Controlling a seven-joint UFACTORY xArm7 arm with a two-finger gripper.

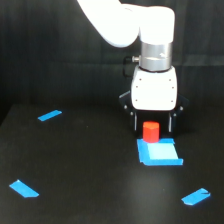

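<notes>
A small red block (151,131) stands at the back edge of a white square (161,151) bordered with blue tape, right of centre. Just above and around it hangs my gripper (152,123), pointing down. Its dark fingers (134,121) are spread wide, one to each side of the block, with visible gaps between them and it. Whether the fingertips are level with the block in depth is hard to tell against the dark background.
Strips of blue tape lie on the black table: one at the far left (50,115), another at the near left (24,188), and a third at the near right (196,197). The table's left and middle are otherwise clear.
</notes>
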